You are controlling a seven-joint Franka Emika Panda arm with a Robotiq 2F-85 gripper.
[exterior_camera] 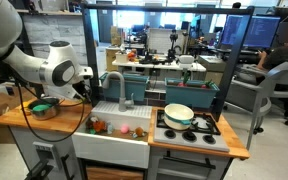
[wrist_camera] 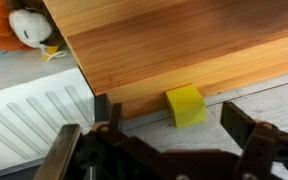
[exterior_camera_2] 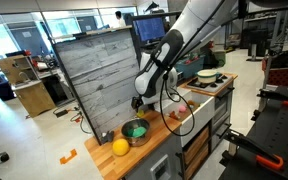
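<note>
A yellow block [wrist_camera: 186,105] rests at the wooden counter's edge, beside a pale grey board surface. My gripper is open over it, one dark finger to each side, with gaps between the block and both fingers. In exterior view 2 the yellow block [exterior_camera_2: 139,113] shows just below the gripper [exterior_camera_2: 147,103]. From exterior view 1 the gripper [exterior_camera: 82,88] is over the counter left of the sink, and the block cannot be made out there.
A silver metal pan [exterior_camera_2: 136,131] with a green item stands on the counter, a yellow round object [exterior_camera_2: 120,147] near it. The white sink [exterior_camera: 112,148] holds several toys. A pot [exterior_camera: 179,115] sits on the stove at the right.
</note>
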